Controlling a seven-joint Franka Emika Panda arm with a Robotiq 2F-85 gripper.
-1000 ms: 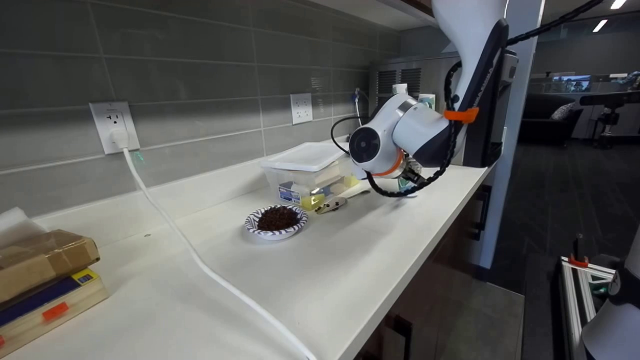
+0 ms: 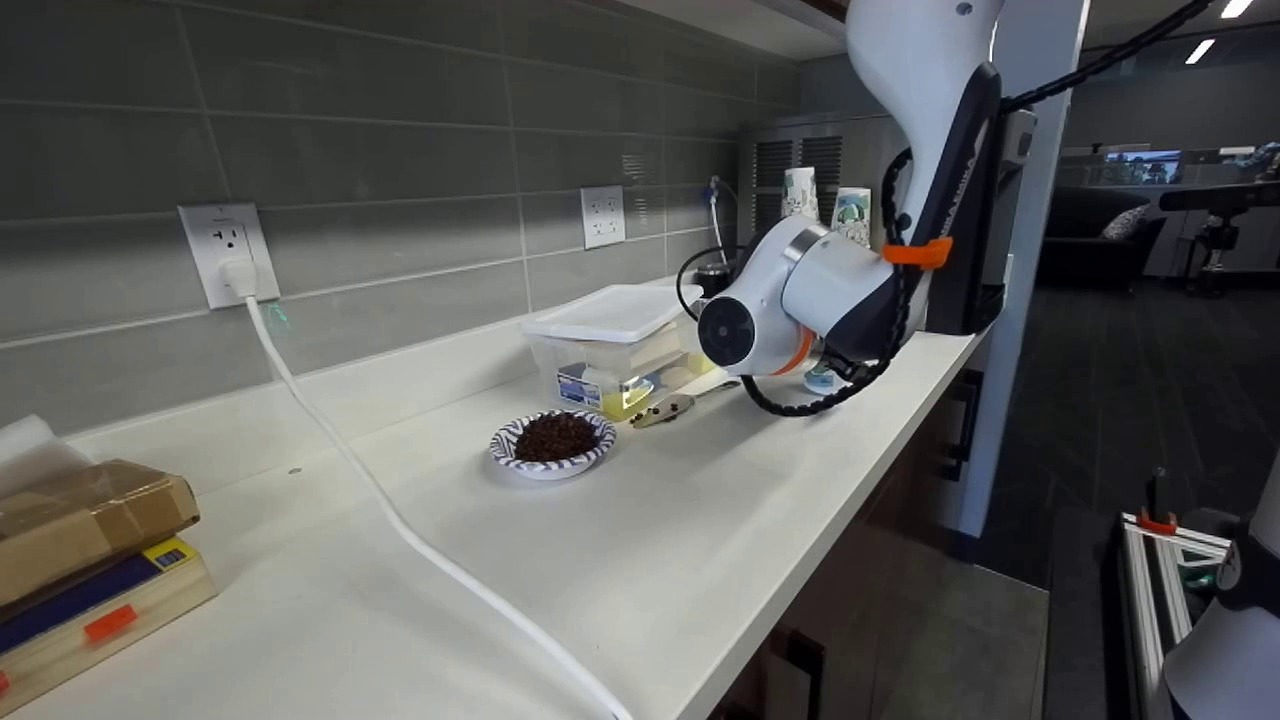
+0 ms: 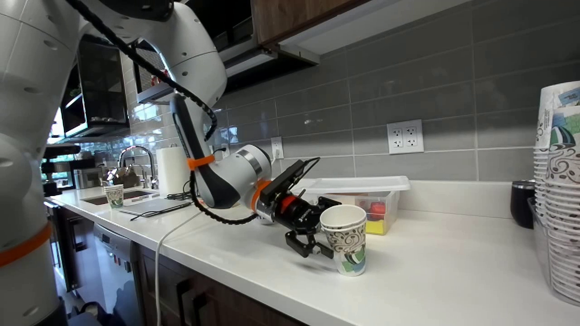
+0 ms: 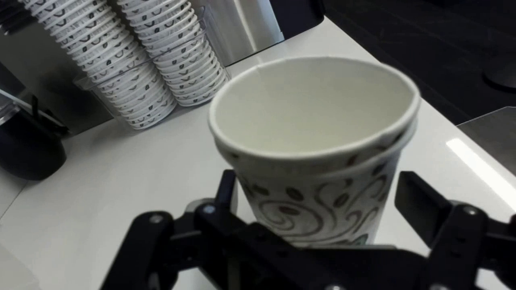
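A patterned paper cup (image 3: 348,247) stands upright on the counter, apparently two nested cups judging by the double rim. The wrist view shows the same cup (image 4: 314,193) tilted by the camera angle, its mouth empty and facing up. My gripper is open around it, one finger on each side, with narrow gaps between the pads and the cup wall. From the side, the gripper (image 3: 327,228) reaches in low and slanted at the cup's upper half. In exterior view 1 the wrist hides most of the gripper.
Tall cup stacks (image 3: 563,206) stand in a clear holder, with a black tumbler (image 3: 522,203) nearby. Behind the gripper sits a lidded clear bin (image 2: 618,348). A bowl of dark bits (image 2: 552,440) and a spoon (image 2: 662,410) lie before it. The counter's front edge is close.
The arm has come down, bringing the wrist lower over the counter. More of the cup stacks behind it now shows. The bowl, spoon and bin have stayed put.
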